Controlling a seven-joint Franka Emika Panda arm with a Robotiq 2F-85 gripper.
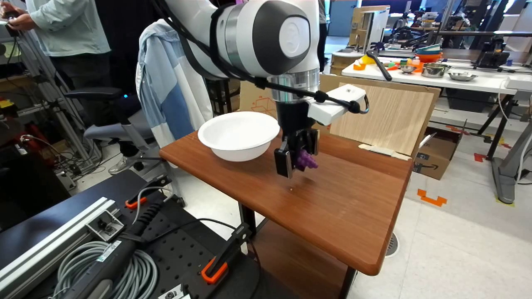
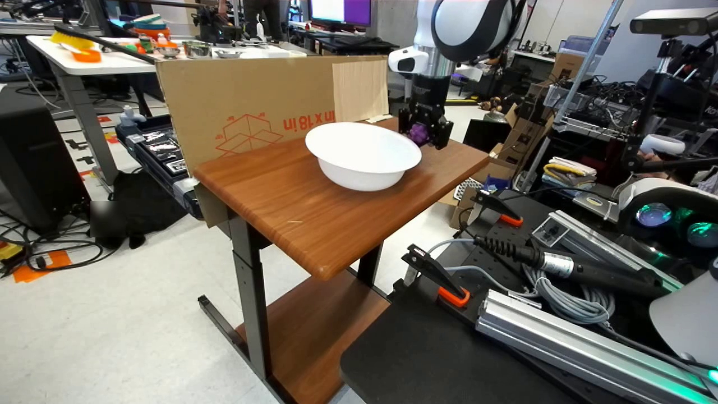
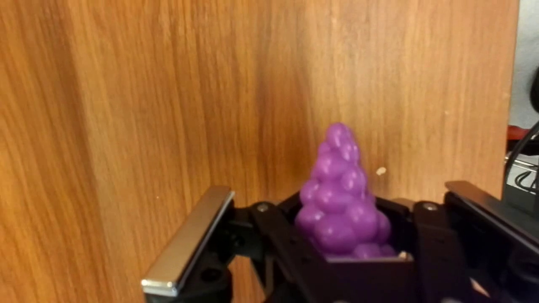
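Observation:
A purple toy bunch of grapes sits within my gripper, low over the right part of the brown table. In the wrist view the grapes lie near the palm, tip pointing forward, their lower end hidden by black links. Both fingers stand well apart on either side, with a gap between them and the grapes. What, if anything, grips the bunch does not show, but the fingers are not clamped on it. Beside the gripper stands a white bowl; its inside looks empty where seen. In the second exterior view the bowl is nearer the camera than the gripper.
Along the table's back edge stands a cardboard sheet with a pale wood-grain panel. The tabletop in front of the gripper is clear apart from a tiny crumb. A black bench with clamps and cables is close by.

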